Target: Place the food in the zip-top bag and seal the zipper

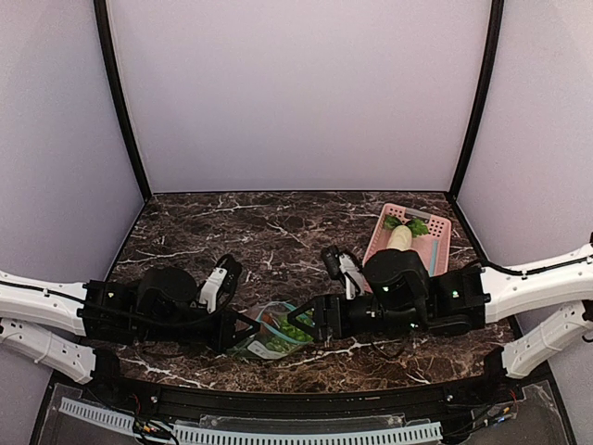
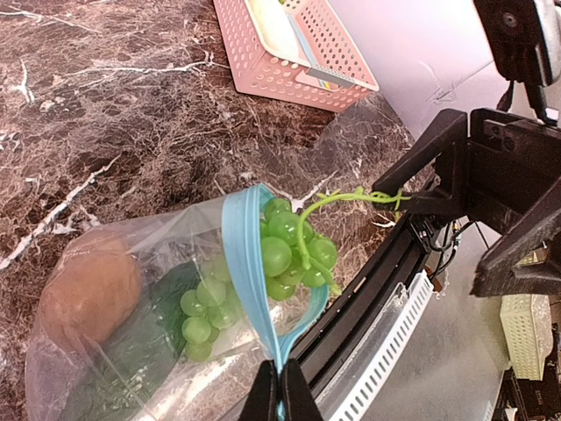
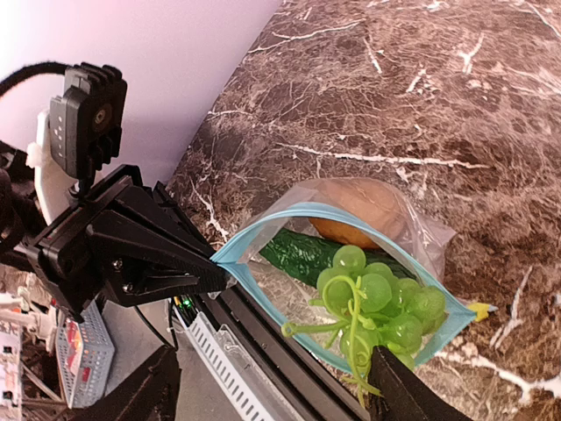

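Note:
The clear bag with a blue zipper edge holds a brown round item and a dark green cucumber. Green grapes straddle the mouth: some lie inside, while the upper cluster and stem stick out past the zipper. My left gripper is shut on the bag's edge at one corner of the mouth. Outside the mouth, my right gripper stands open with nothing clamped. The stem's tip reaches one of its fingers; whether they touch, I cannot tell.
At the back right of the table is a pink basket with a white radish in it. The dark marble table is bare behind the bag. A dark rail runs along the front edge.

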